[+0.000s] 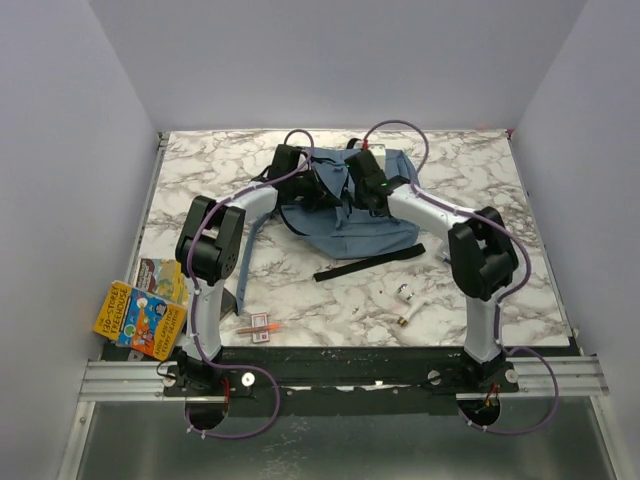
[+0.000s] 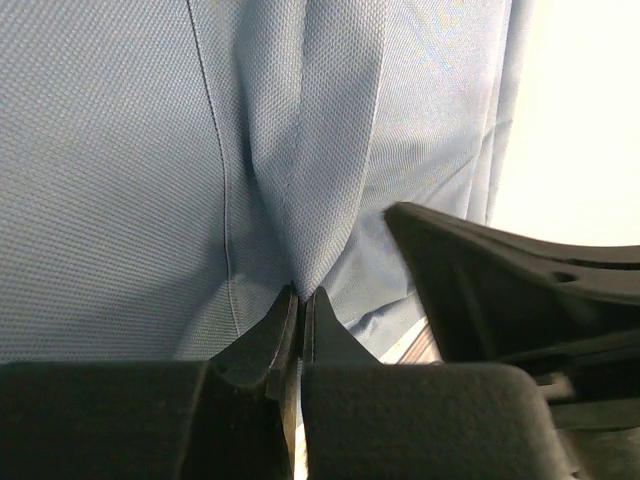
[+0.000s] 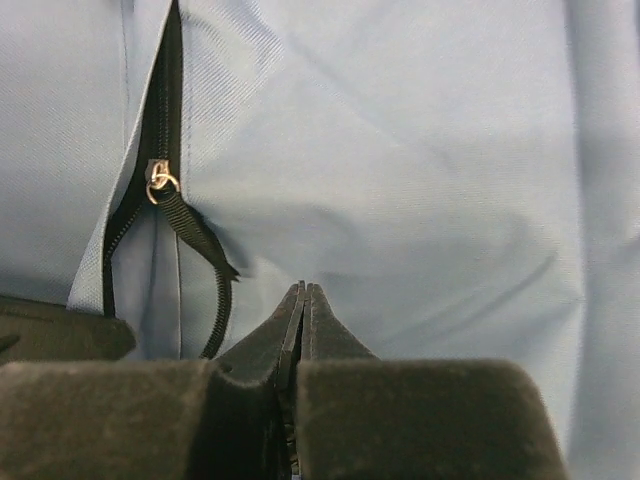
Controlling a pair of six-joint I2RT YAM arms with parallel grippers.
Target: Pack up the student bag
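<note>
The blue-grey student bag [image 1: 360,240] lies at the back middle of the table, with a black zipper and metal pull [image 3: 162,180] in the right wrist view. My left gripper is shut on the bag's fabric, which is pinched up into a fold at its fingertips. My right gripper is shut over the bag near the zipper, with nothing showing between its fingers. A dark finger of the other arm shows at the right of the left wrist view.
Books [image 1: 140,320] lie at the left front, with a small card box [image 1: 260,336] and orange item nearby. A black strip [image 1: 370,264] lies before the bag. Small white items [image 1: 410,312] lie right of centre on open marble table.
</note>
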